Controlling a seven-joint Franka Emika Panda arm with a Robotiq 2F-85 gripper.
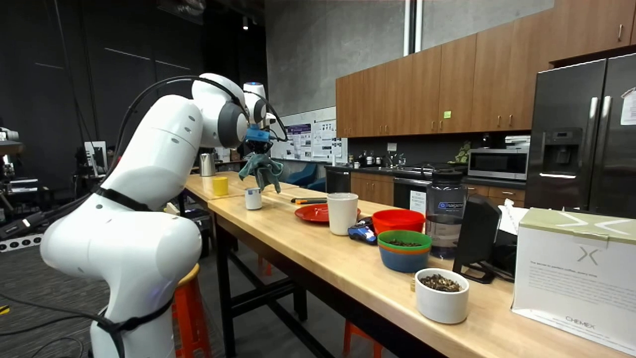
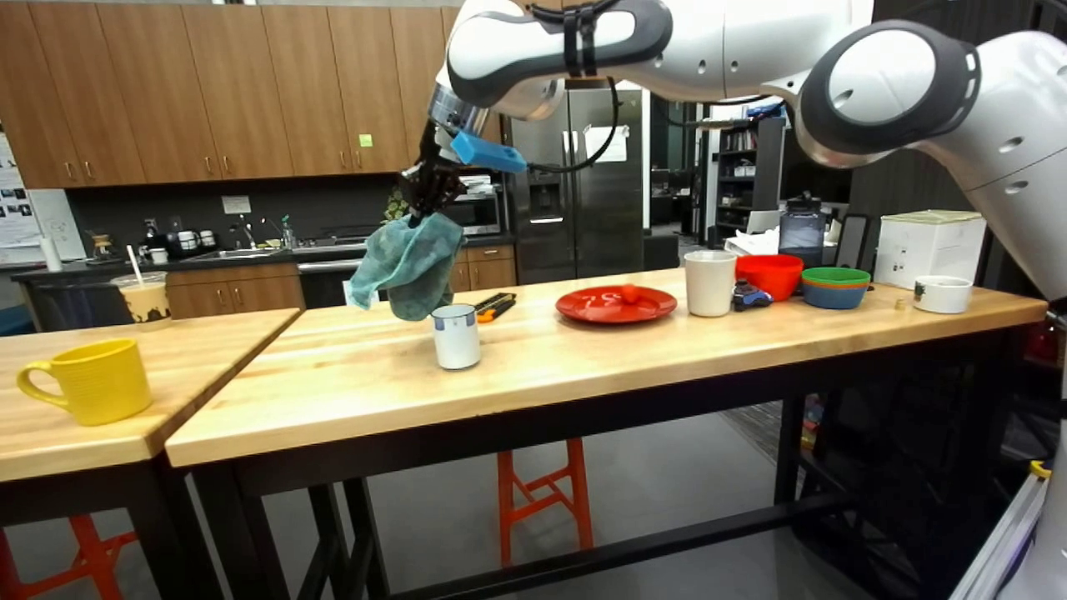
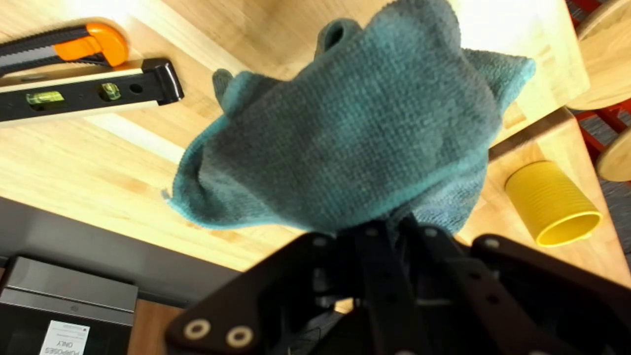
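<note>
A teal-grey cloth (image 2: 412, 262) hangs bunched from my gripper (image 2: 428, 205), which is shut on it above the table. In the wrist view the cloth (image 3: 355, 130) spreads beyond the fingers (image 3: 378, 254) and covers much of the tabletop below. A white mug with a blue-marked rim (image 2: 457, 338) stands upright on the table, just in front of the cloth's lower end in the second exterior view. The wrist view does not show this mug. From the first exterior view, the cloth (image 1: 262, 170) hangs just above and behind the mug (image 1: 253, 199).
An orange-and-black knife (image 3: 106, 44) and a small level (image 3: 136, 86) lie nearby. A yellow mug (image 2: 100, 382) stands on the adjoining table. Rightward are a red plate (image 2: 580, 308), a white cup (image 2: 710, 283) and several bowls. Bare wood (image 2: 330, 370) lies left of the white mug.
</note>
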